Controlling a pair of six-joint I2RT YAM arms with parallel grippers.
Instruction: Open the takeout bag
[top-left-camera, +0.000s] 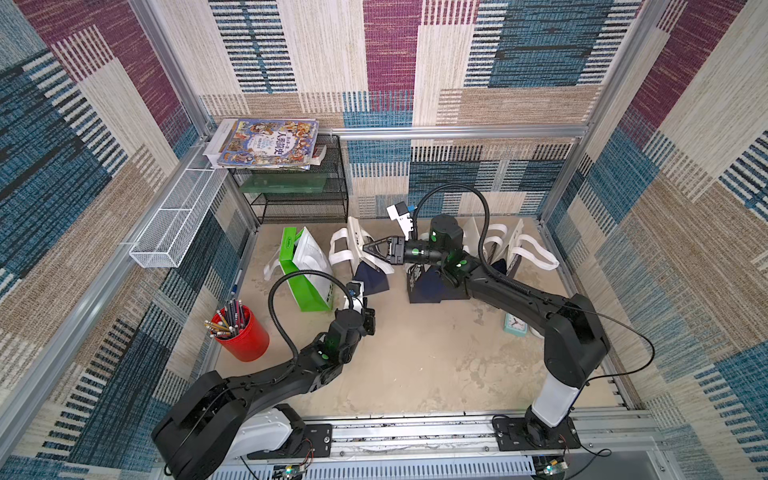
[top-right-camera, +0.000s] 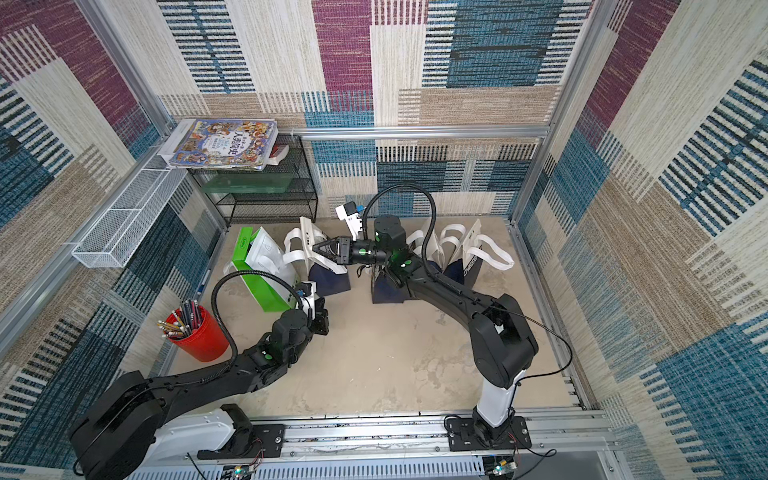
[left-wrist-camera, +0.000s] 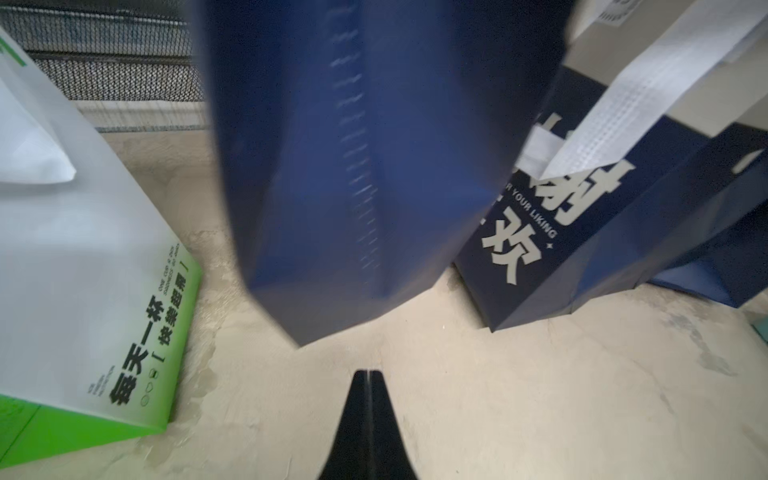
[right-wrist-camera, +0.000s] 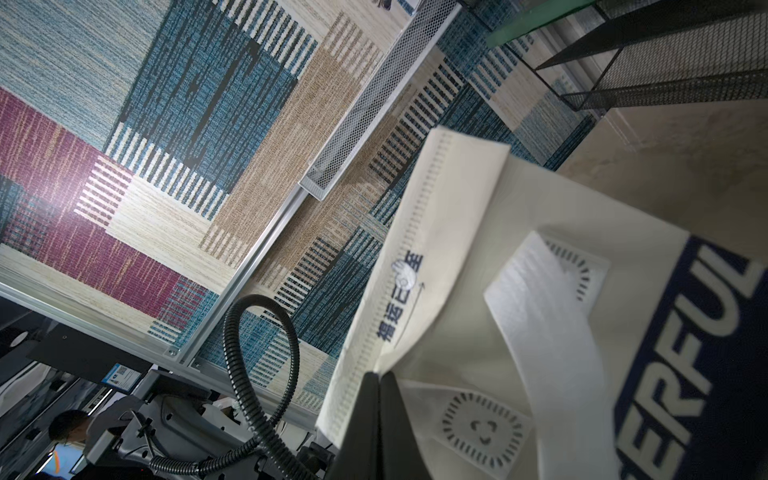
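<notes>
The takeout bag, navy below and cream above with white strap handles, is at the back left of the table in the top left view (top-left-camera: 370, 278). My right gripper is shut on the thin paper at its upper edge, and the bag tilts. Its navy side (left-wrist-camera: 376, 208) fills the upper middle of the left wrist view, blurred. Whether its base touches the table is unclear. In front of it, my left gripper is shut, nothing showing between its fingertips, apart from the bag.
A green and white bag (top-left-camera: 312, 260) stands just left. More navy and cream bags (left-wrist-camera: 552, 216) stand to the right. A red pencil cup (top-left-camera: 245, 340) is at left, a small teal clock (top-left-camera: 515, 324) at right. The front middle is clear.
</notes>
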